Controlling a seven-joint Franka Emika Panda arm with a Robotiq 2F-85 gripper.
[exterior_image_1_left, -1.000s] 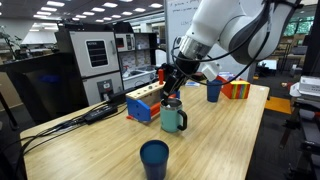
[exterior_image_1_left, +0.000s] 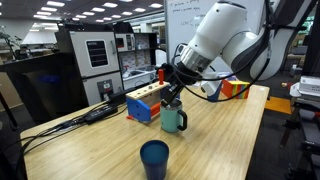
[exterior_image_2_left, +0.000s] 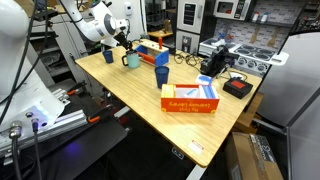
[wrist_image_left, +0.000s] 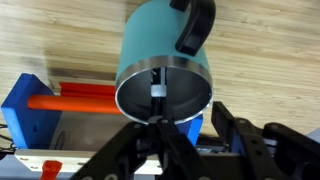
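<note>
A teal mug (exterior_image_1_left: 170, 120) with a black handle stands upright on the wooden table. My gripper (exterior_image_1_left: 173, 92) points down at its mouth, and in the second exterior view the mug (exterior_image_2_left: 131, 61) is right below the arm's end. From above, the wrist view looks into the mug (wrist_image_left: 150, 35), its handle towards the top. A slim dark object (wrist_image_left: 158, 105) with a pale silvery end lies between my dark fingers, over or inside the mug's opening. What it is, and whether it touches the mug, cannot be made out. The fingers are shut on it.
Behind the mug sits a blue rack (exterior_image_1_left: 140, 110) with a red part and a wooden top. A navy cup (exterior_image_1_left: 155, 160) stands nearer the first exterior camera. An orange and white box (exterior_image_2_left: 190, 103) lies further along the table. Bare wood lies right of the mug in exterior view 1.
The arm has come down and shifted slightly to the right in exterior view 1, now covering much of the blue cup behind it. The mug has not visibly moved.
</note>
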